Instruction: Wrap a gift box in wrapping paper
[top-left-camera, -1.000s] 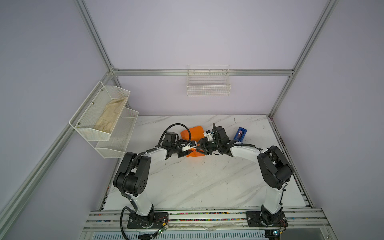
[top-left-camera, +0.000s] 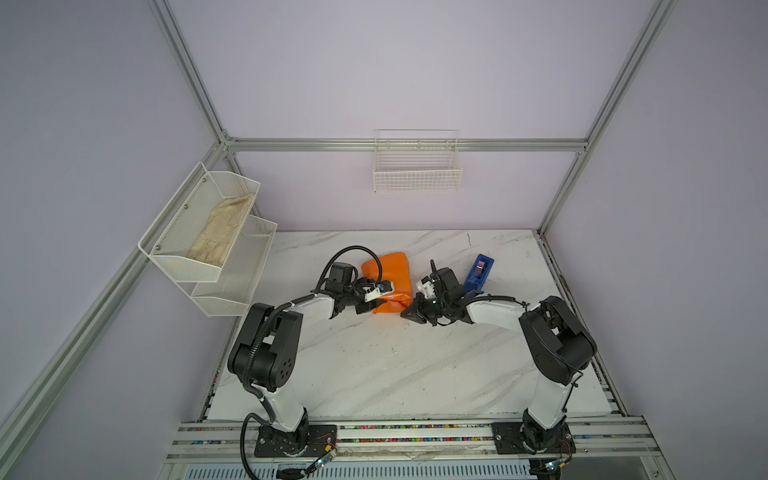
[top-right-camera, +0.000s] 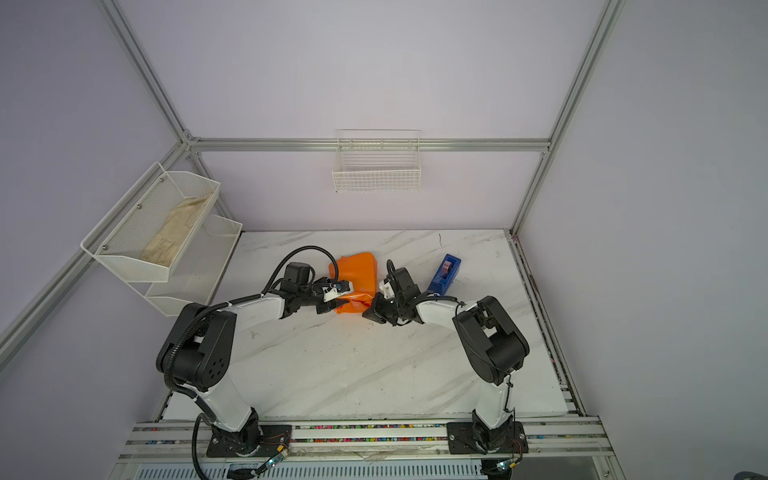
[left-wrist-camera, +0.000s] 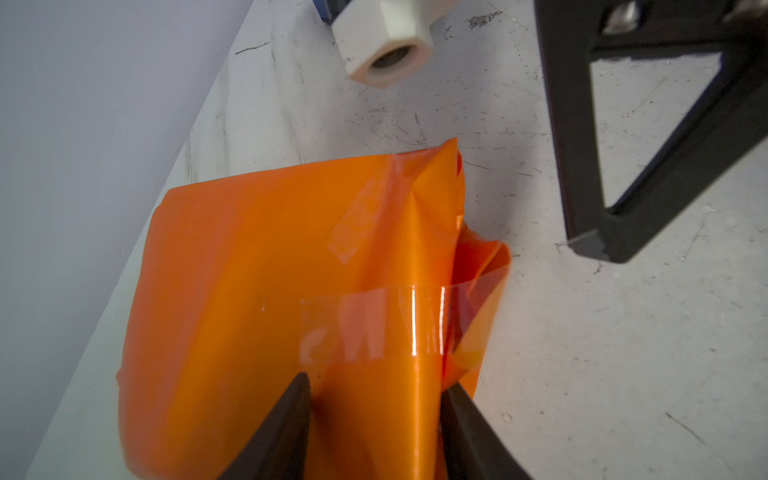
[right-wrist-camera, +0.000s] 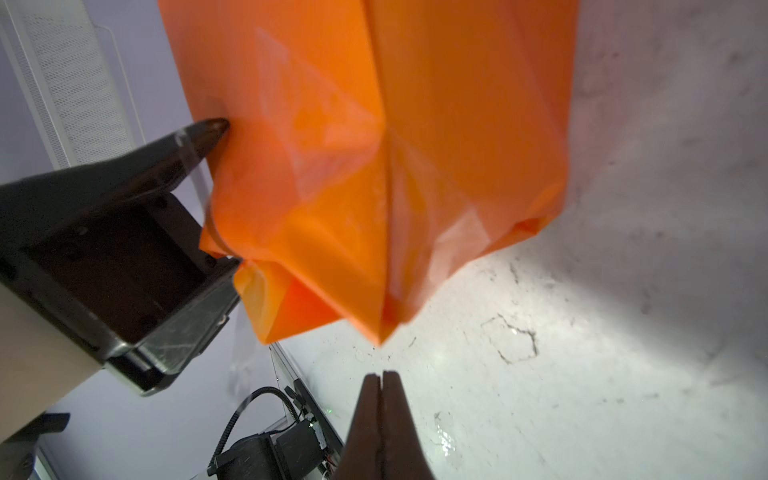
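An orange-wrapped package (top-left-camera: 388, 264) lies mid-table, its near end crumpled into folds. In the left wrist view a strip of clear tape (left-wrist-camera: 368, 320) crosses the orange paper (left-wrist-camera: 264, 232); my left gripper is at that end, its fingers either side of the taped part, too blurred to tell whether they grip it. In the right wrist view my right gripper is shut, nothing seen between its fingers, just off the folded end (right-wrist-camera: 376, 312). A loose strand of clear tape hangs beside my left gripper's dark fingers at the left of that view.
A blue tape dispenser (top-left-camera: 480, 270) lies behind the right arm. White wire shelves (top-left-camera: 208, 272) hang at the left and a wire basket (top-left-camera: 416, 180) on the back wall. The front of the table (top-left-camera: 400, 368) is clear.
My right arm has shifted, its gripper now lower toward the near side of the package and the wrist reoriented. There its fingers closed just off the package's folded end and missed the orange paper. The left arm has hardly moved.
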